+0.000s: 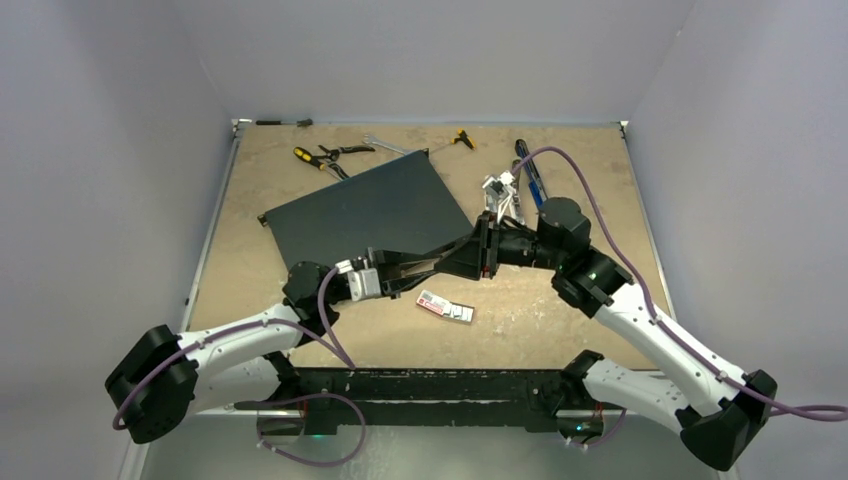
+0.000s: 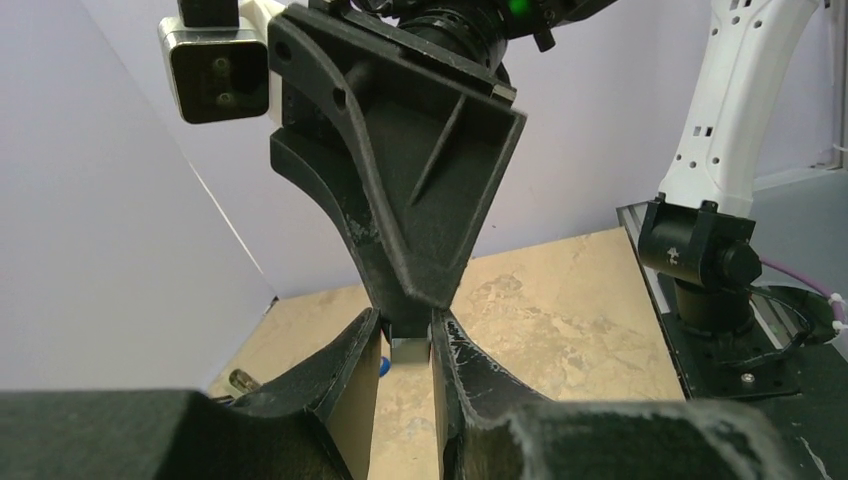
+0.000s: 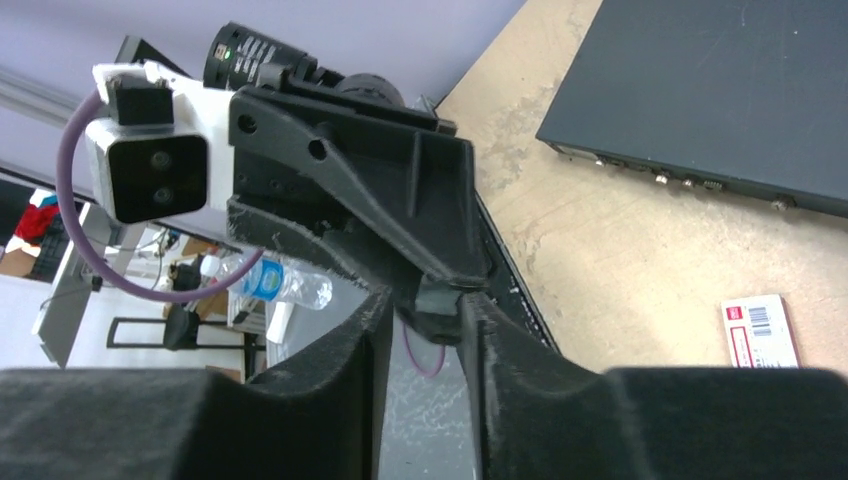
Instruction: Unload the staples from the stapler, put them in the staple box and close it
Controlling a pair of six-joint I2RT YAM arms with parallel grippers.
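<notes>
My two grippers meet tip to tip above the middle of the table, the left [image 1: 432, 262] reaching from the lower left and the right [image 1: 448, 262] from the right. In the left wrist view, the left fingertips [image 2: 376, 322] stand slightly apart at a small metallic piece between the other gripper's tips. In the right wrist view, the right fingertips [image 3: 380, 305] frame the left gripper's tips. Both look partly open; what, if anything, is held between them is unclear. A red-and-white staple box [image 1: 445, 307] lies on the table below. I cannot make out a stapler clearly.
A large dark slab [image 1: 350, 210] covers the back-left middle. Behind it lie pliers [image 1: 330, 165], a wrench [image 1: 385, 143] and a yellow-black tool [image 1: 463, 140]; blue-black tools [image 1: 530, 170] lie at back right. The front right of the table is clear.
</notes>
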